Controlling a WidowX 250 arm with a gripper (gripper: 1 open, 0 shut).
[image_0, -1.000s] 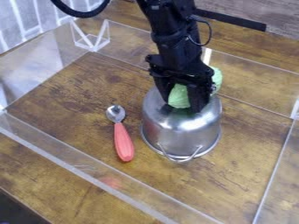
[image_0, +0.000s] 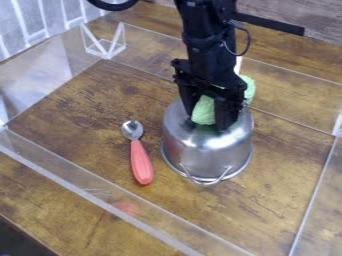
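My black gripper (image_0: 211, 92) is lowered at the upturned base of a steel pot (image_0: 203, 148), around a light green object (image_0: 203, 112) on top of it; whether the fingers touch it is hidden. More green (image_0: 249, 88) shows behind the gripper at the right, near a pale upright piece. A spoon with a red handle (image_0: 140, 160) lies on the wooden table to the left of the pot.
The wooden table (image_0: 74, 150) is otherwise clear at left and lower right. A small white frame (image_0: 104, 40) stands at the back left. Transparent edges run along the left and right sides.
The gripper has shifted slightly over the pot's upturned base, and the green object on top looks a little moved. The spoon and pot stay in place.
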